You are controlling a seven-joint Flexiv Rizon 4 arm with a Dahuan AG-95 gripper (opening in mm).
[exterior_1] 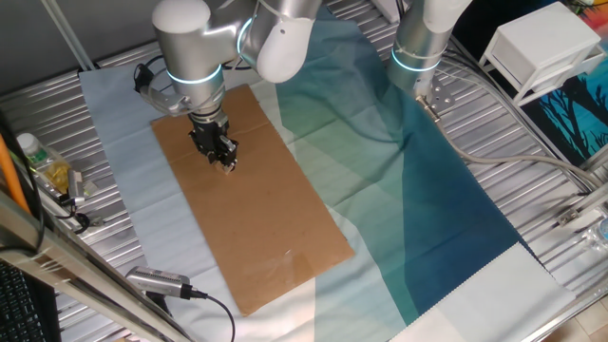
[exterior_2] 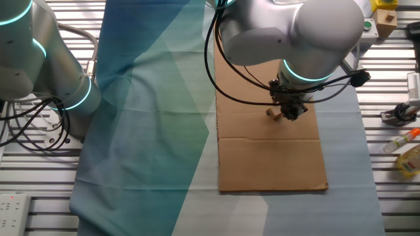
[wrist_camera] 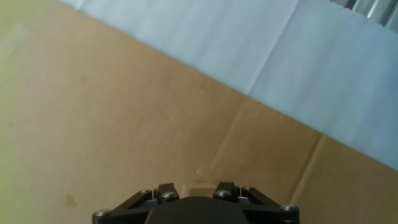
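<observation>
My gripper (exterior_1: 226,160) points down, low over the upper part of a flat brown cardboard sheet (exterior_1: 271,228). In exterior view 2 a small tan wooden piece (exterior_2: 272,114) shows at the fingertips, close to the cardboard. In the wrist view the two black fingers (wrist_camera: 166,190) stand apart at the bottom edge, and a pale tan surface (wrist_camera: 199,188) shows between them. Whether the fingers press on that piece or only stand around it does not show. Much of the piece is hidden by the fingers.
A wrinkled blue-green cloth (exterior_1: 351,180) lies under the cardboard. The base of my arm (exterior_1: 418,57) stands at the back right. A small cylindrical device (exterior_1: 158,282) with a cable lies at the front left. The cardboard's near half is clear.
</observation>
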